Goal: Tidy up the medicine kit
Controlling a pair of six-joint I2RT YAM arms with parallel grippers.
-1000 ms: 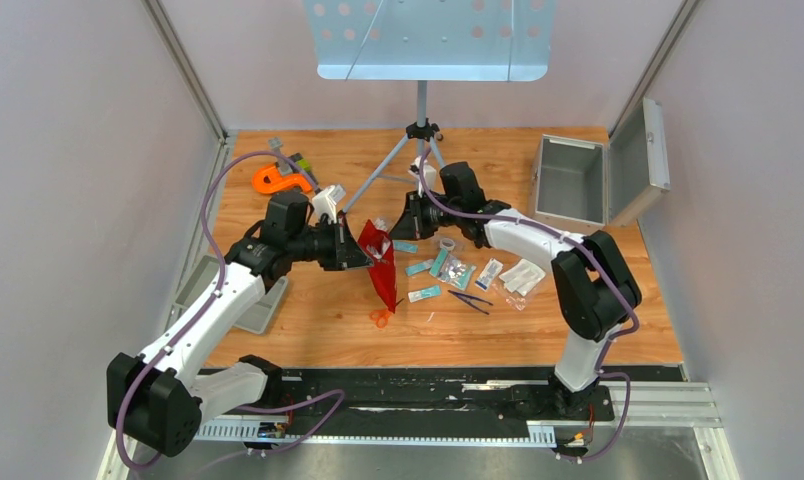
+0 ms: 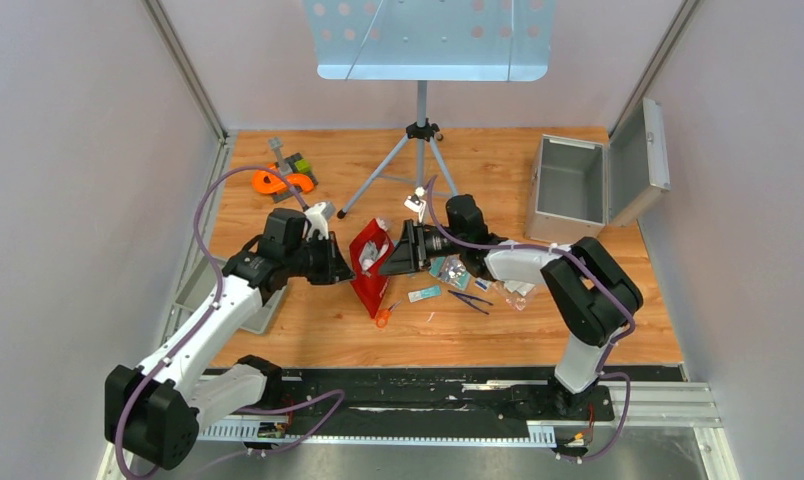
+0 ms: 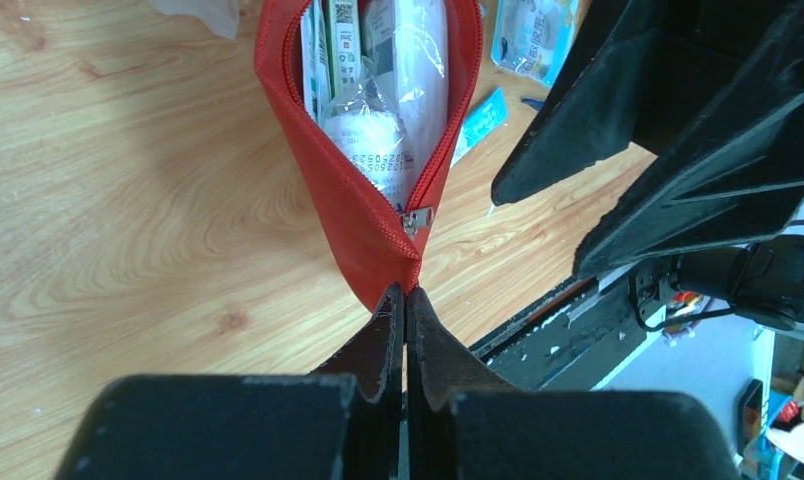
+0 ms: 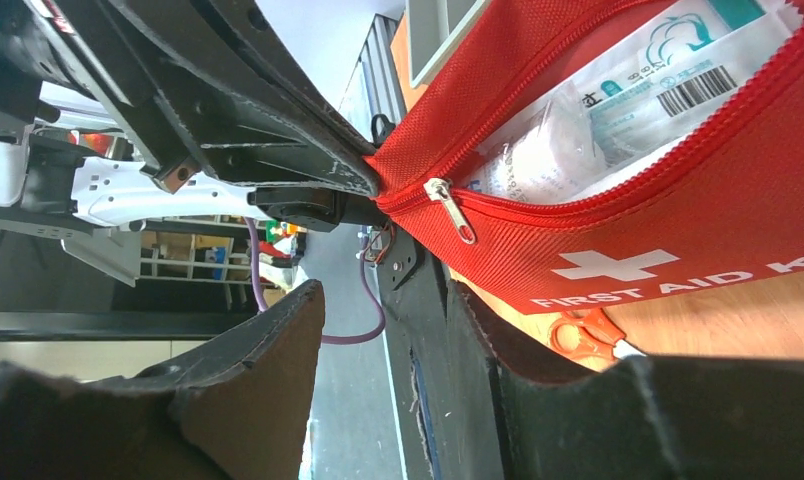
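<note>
A red first aid pouch point(image 2: 370, 283) is held up over the table, its zipped mouth gaping. Packets and a wrapped roll point(image 4: 548, 155) show inside it. My left gripper is shut on one corner of the pouch, beside the zipper pull point(image 3: 416, 220). My right gripper is open beside that same corner, with no item between its fingers. In the top view, the right gripper point(image 2: 384, 268) partly covers the pouch's right side and some loose supplies.
Orange scissors point(image 2: 383, 317), a teal packet point(image 2: 425, 293) and blue tweezers point(image 2: 470, 300) lie on the table. An open grey box point(image 2: 570, 180) stands back right; a grey tray point(image 2: 261, 313) sits at left, partly under the left arm. The front right tabletop is clear.
The left gripper has shifted left and slightly toward the front, bringing the pouch along. The right gripper has moved toward the front and left, over the pouch's right side, covering several small packets.
</note>
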